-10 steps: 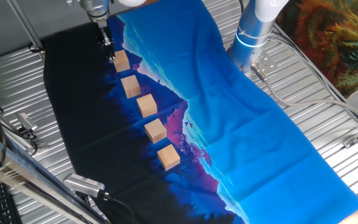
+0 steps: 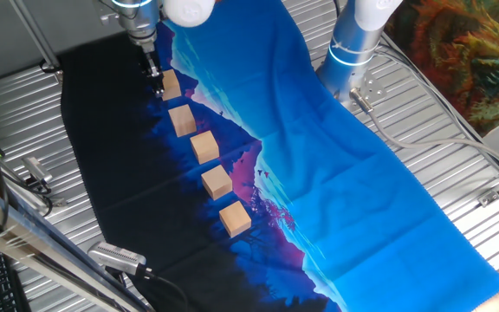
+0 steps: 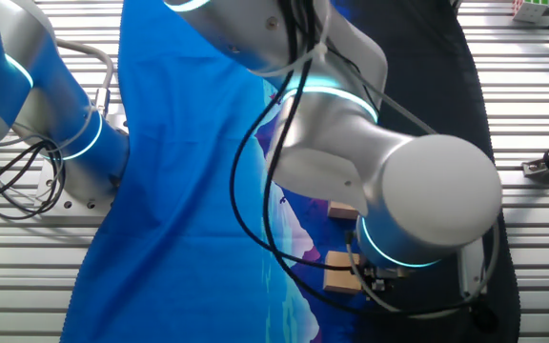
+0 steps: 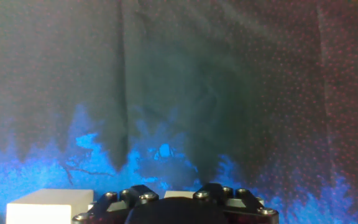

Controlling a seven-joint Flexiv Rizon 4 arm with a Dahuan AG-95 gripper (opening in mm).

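My gripper (image 2: 158, 90) points down at the left side of the uppermost wooden block (image 2: 171, 84) in the row, close against it. In the wrist view my gripper shows its two dark fingers apart, with a strip of a pale block (image 4: 179, 194) visible between them. Whether the fingers press on that block cannot be made out. From the second exterior view, the arm hides most of the gripper, and a block (image 3: 341, 272) shows right beside it. Another pale block (image 4: 50, 205) lies to the left in the wrist view.
More wooden blocks continue the slanting row, among them the second block (image 2: 182, 120) and the lowest block (image 2: 235, 219). They rest on a dark and blue printed cloth (image 2: 345, 173). My arm's base (image 2: 345, 74) stands to the right. Both sides of the row are clear cloth.
The gripper has shifted slightly downward in exterior view 1, along the uppermost block's left side. That block appears nudged very slightly to the right; the other blocks have stayed put.
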